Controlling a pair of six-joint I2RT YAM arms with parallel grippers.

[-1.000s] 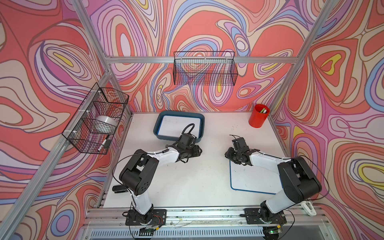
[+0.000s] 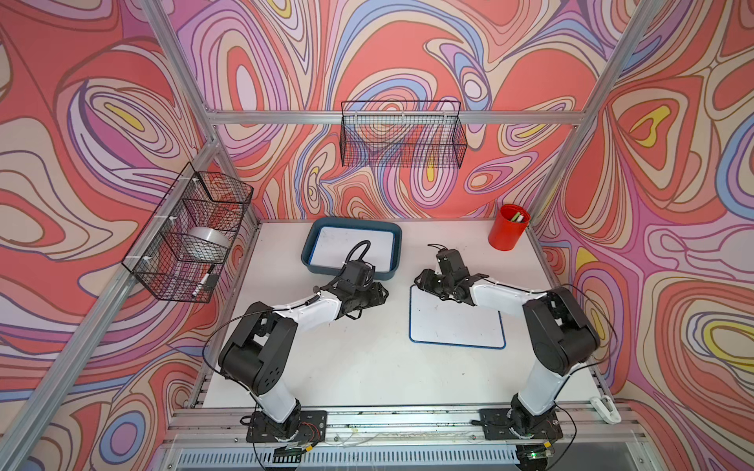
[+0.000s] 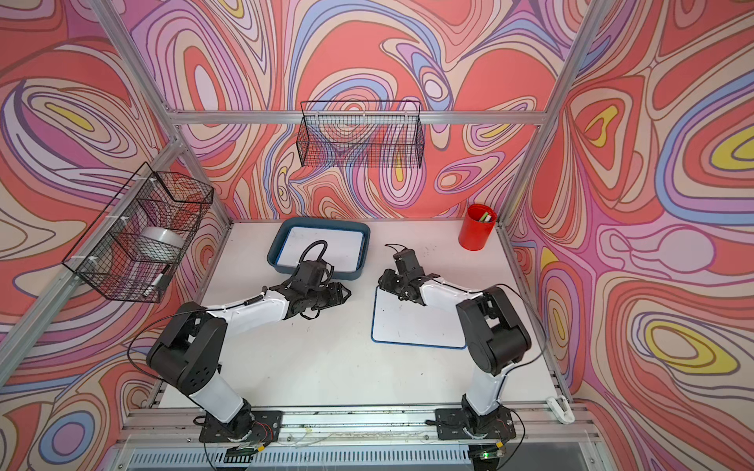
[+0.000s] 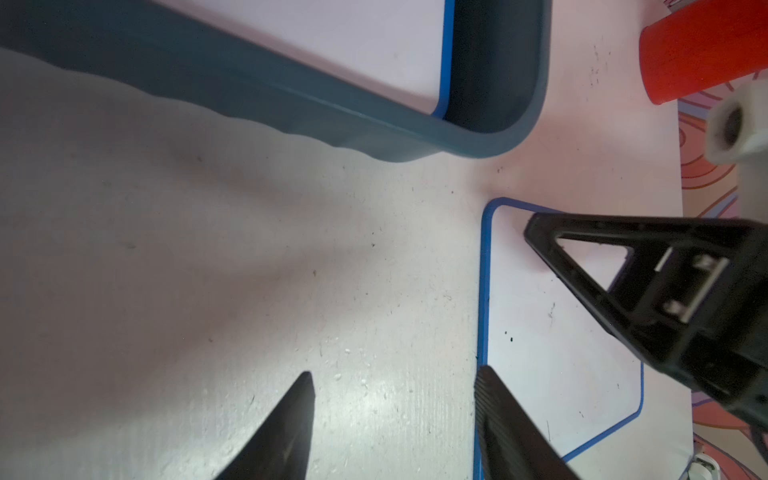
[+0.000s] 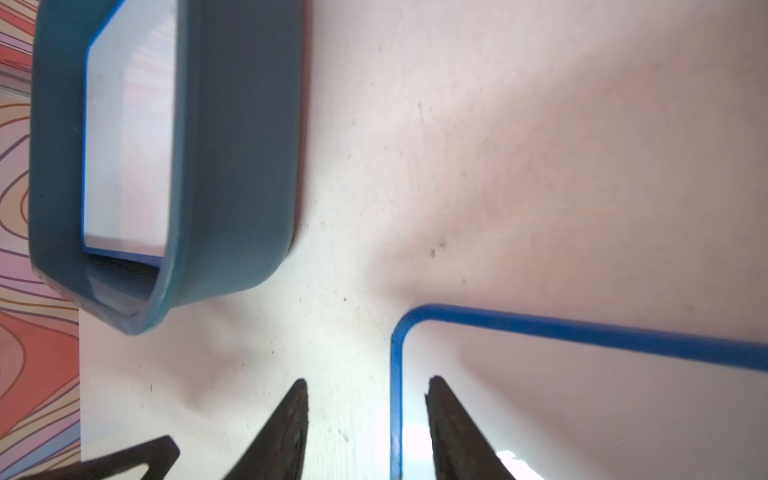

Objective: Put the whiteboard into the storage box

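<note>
A whiteboard with blue edging (image 2: 457, 322) lies flat on the table right of centre, its upper-left corner close to the dark blue-grey storage box (image 2: 310, 245). Another blue-edged white board (image 2: 349, 243) is inside that box. In the left wrist view my left gripper is open, nothing between its fingers, over bare table below the box and left of the whiteboard. In the right wrist view my right gripper is open over the whiteboard's left edge near its upper corner, with nothing held.
A red cup (image 2: 507, 231) with items stands at the back right. Wire baskets hang on the left (image 2: 188, 235) and back (image 2: 403, 141) frames. The table's front-centre is clear.
The whiteboard has shifted left and toward the back. My right gripper has moved the same way. My left gripper has moved a little left.
</note>
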